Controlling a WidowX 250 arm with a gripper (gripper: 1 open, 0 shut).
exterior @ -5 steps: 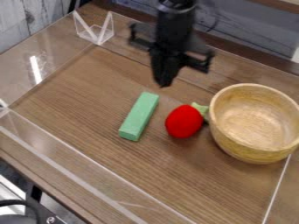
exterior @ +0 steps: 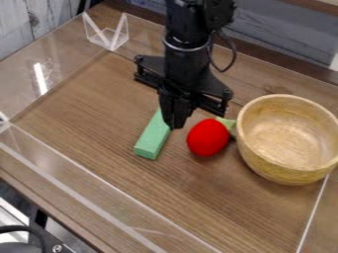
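Observation:
My black gripper point(exterior: 173, 107) hangs over the upper end of a green bar point(exterior: 150, 142) lying on the wooden table. A red round object point(exterior: 208, 137) lies right of the bar, with a small green piece behind it. Whether the fingers are open or shut is hard to see.
A large tan bowl point(exterior: 284, 148) sits at the right. A clear plastic container point(exterior: 106, 30) stands at the back left. The table point(exterior: 73, 128) is clear to the left and in front.
The arm has come forward and down from the back of the table toward the green bar. The objects on the table look unmoved.

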